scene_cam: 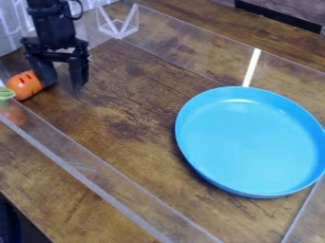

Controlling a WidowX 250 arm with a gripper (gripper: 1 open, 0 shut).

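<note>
My black gripper (57, 68) is at the upper left, low over the wooden table, with its two fingers apart. An orange carrot-like toy (26, 84) with a green top (7, 95) lies just left of and below the fingers, against the clear wall. Whether it touches the left finger is hard to tell. Nothing shows held between the fingers.
A large blue plate (248, 142) takes up the right of the work area. Clear walls border the area. The middle of the wooden table (127, 114) is bare.
</note>
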